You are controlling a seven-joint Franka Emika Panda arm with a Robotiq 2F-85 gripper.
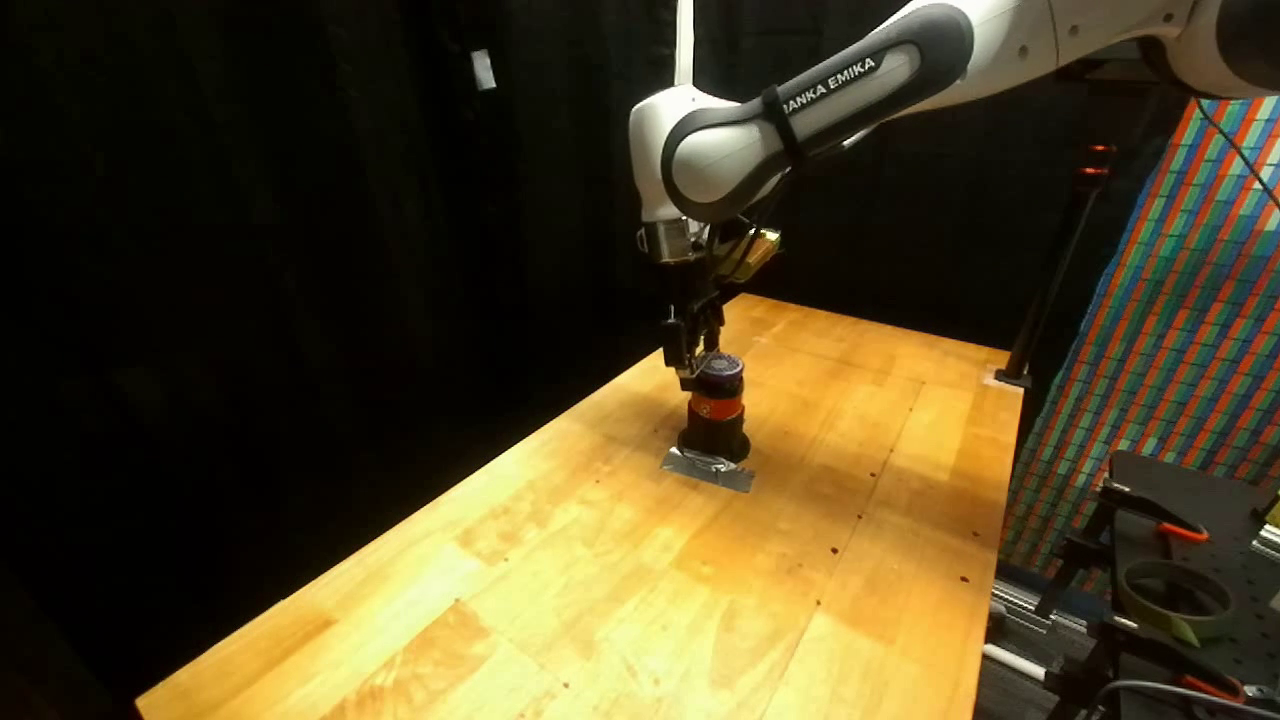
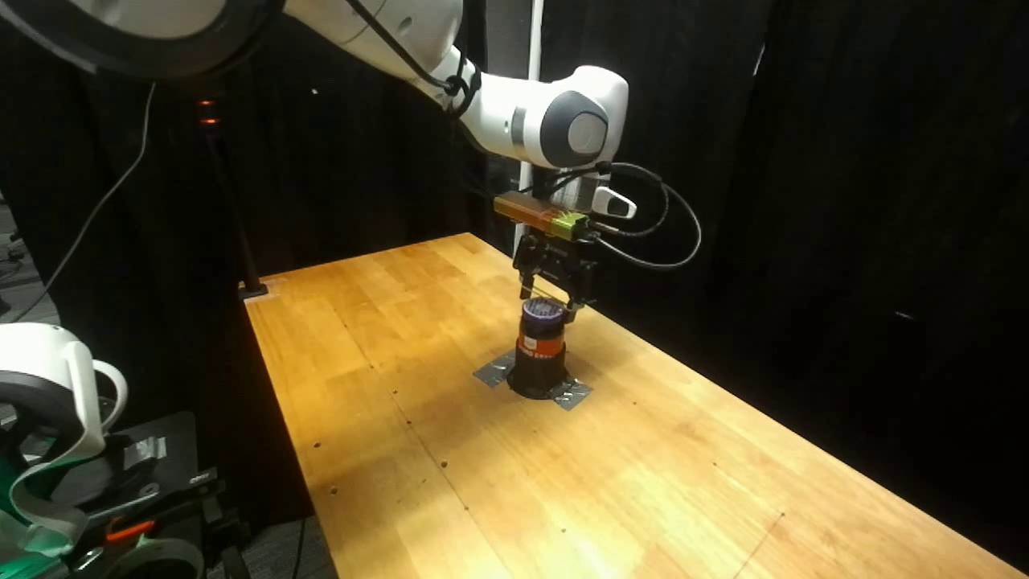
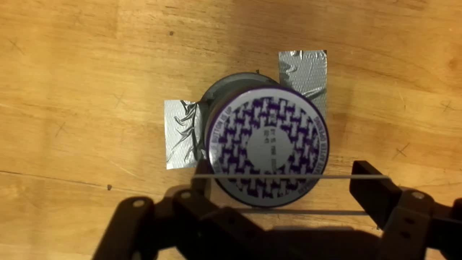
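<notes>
A jar (image 1: 717, 410) with a dark body and orange label stands upright in a black round base (image 2: 533, 383), which grey tape holds to the table. Its purple-and-white patterned lid (image 3: 270, 149) faces up. My gripper is open at the lid's near edge. Two thin bands stretch between its fingers and cross over the lid in the wrist view. The left finger lies close to the lid's edge, while a clear gap separates the right one from it. Whether the bands touch the lid I cannot tell.
The grey tape's strips (image 3: 181, 134) lie on either side of the base. The wooden table (image 1: 624, 576) is otherwise nearly bare. A thin black post (image 2: 236, 212) stands at its far corner. Beside the table is a dark cart (image 1: 1182, 504) with clamps and a tape roll.
</notes>
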